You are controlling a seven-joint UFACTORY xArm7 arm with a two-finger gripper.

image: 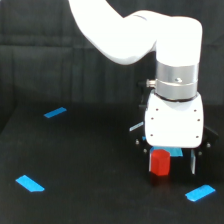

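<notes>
A small red six-sided block (160, 163) rests on the black table in the right part of the camera view. Just above and behind it hangs my gripper (171, 162), its white hand covering part of the scene. A thin finger (193, 162) shows at the right, well clear of the block. The other finger is hard to make out near the block's left side. The fingers look wide apart, and nothing appears clamped between them.
Blue tape strips lie on the table: one at the left front (30, 184), one at the far left (55, 113), one at the right front (200, 193). Another blue patch (174, 152) shows partly under the hand. The table's left and middle are clear.
</notes>
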